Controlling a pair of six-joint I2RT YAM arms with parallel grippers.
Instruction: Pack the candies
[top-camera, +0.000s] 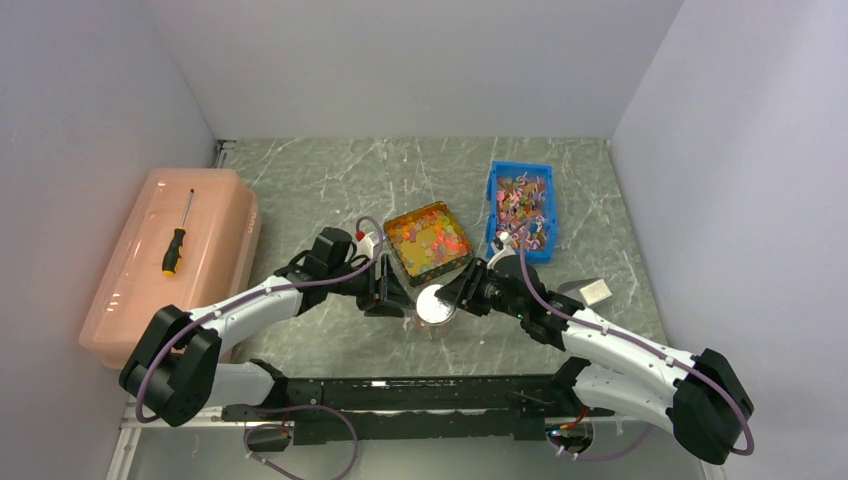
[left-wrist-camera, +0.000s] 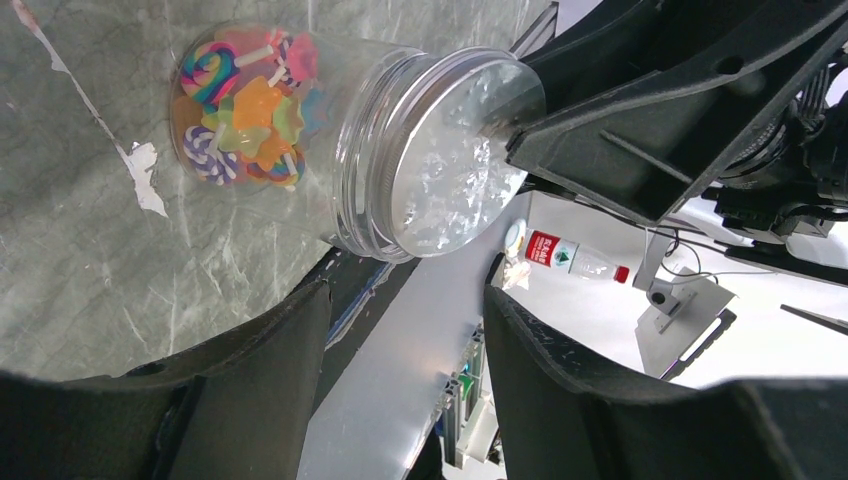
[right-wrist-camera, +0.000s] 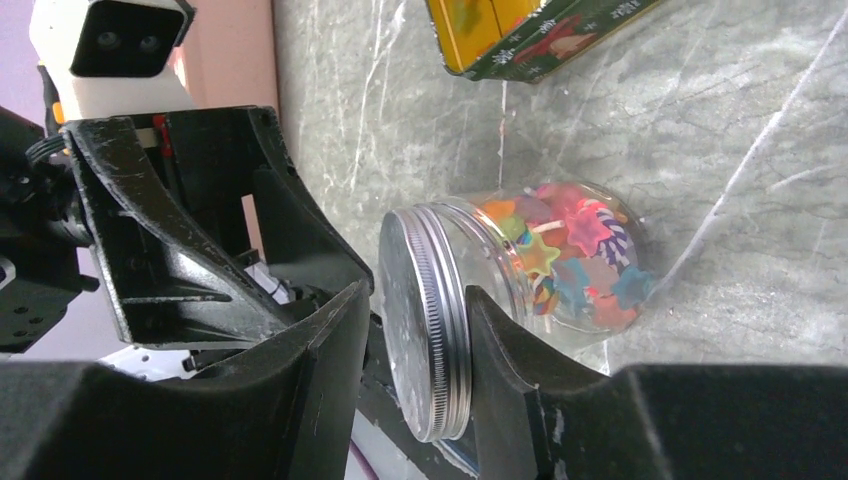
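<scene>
A clear jar (left-wrist-camera: 300, 190) with colourful candies (left-wrist-camera: 245, 110) inside stands on the table between my two grippers. On its mouth sits a silver lid (top-camera: 435, 305); whether it is fastened I cannot tell. To the jar's left is my left gripper, its fingers apart with nothing seen between them. The right gripper has its fingers around the lid rim, seen edge-on in the right wrist view; whether they press on it does not show. Behind the jar lies a patterned box (top-camera: 430, 240) of star-shaped candies.
A blue tray (top-camera: 553, 215) of candies is at the back right. A small pale block (top-camera: 596, 292) lies near the right arm. The orange case (top-camera: 165, 250) with a screwdriver (top-camera: 177, 240) fills the left side. The table's back left is otherwise clear.
</scene>
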